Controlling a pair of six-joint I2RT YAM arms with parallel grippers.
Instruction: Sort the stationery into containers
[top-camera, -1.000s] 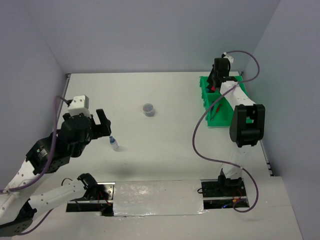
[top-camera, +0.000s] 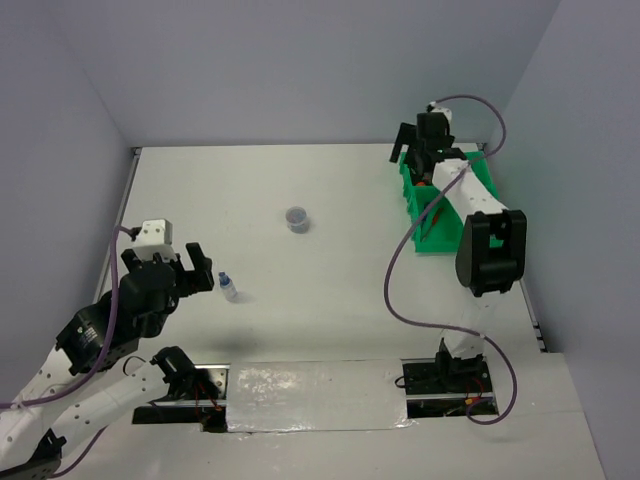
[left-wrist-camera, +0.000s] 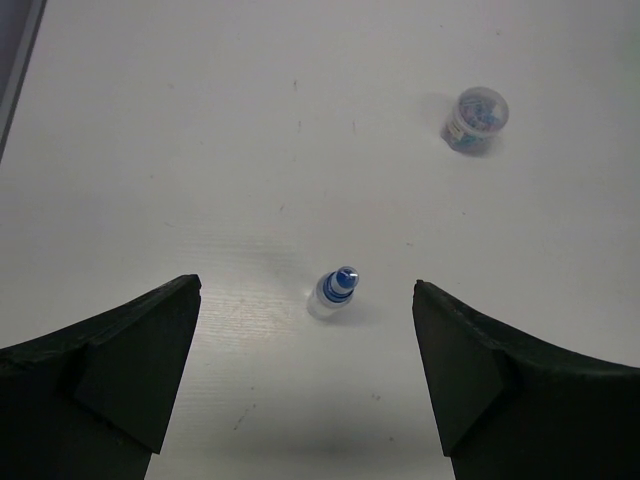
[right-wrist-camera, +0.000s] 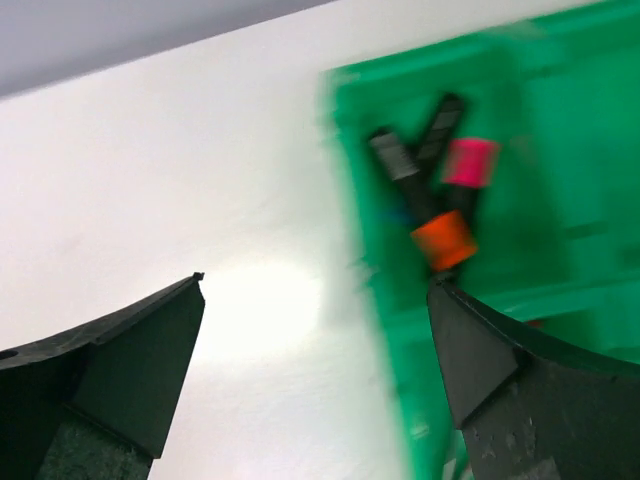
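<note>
A small clear bottle with a blue top (left-wrist-camera: 335, 295) stands on the white table between the open fingers of my left gripper as seen from the left wrist, with nothing held. A clear round tub of small coloured items (left-wrist-camera: 475, 120) stands farther back, near the table's middle. My right gripper is open at the left edge of the green compartment container (top-camera: 440, 235). In the blurred right wrist view, black markers (right-wrist-camera: 405, 175), one with an orange end and one pink-topped, lie in a compartment.
The green container fills the back right of the table (top-camera: 340, 270), under my right arm. The middle and back left are mostly clear. Walls border the back and sides, and a purple cable loops over the right side.
My right gripper has moved left and up in the top view, its fingers now showing beside the container. My left gripper has moved slightly left and toward the near edge.
</note>
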